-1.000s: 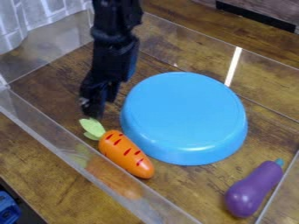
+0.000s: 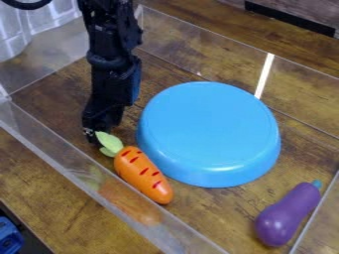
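Note:
My black gripper reaches down from the top left to the green leafy top of a toy carrot, its fingertips at or just behind the leaves. Whether the fingers are open or shut is unclear against the dark wood. The orange carrot with red marks lies diagonally at the lower middle, left of a large upturned-looking blue round object.
A purple toy eggplant lies at the lower right. A clear rail or wall runs diagonally along the left and bottom. The wooden surface is bare at the top right and just left of the gripper.
My gripper has moved down slightly toward the carrot's leaves and is no longer blurred. The carrot, blue object and eggplant look essentially unmoved.

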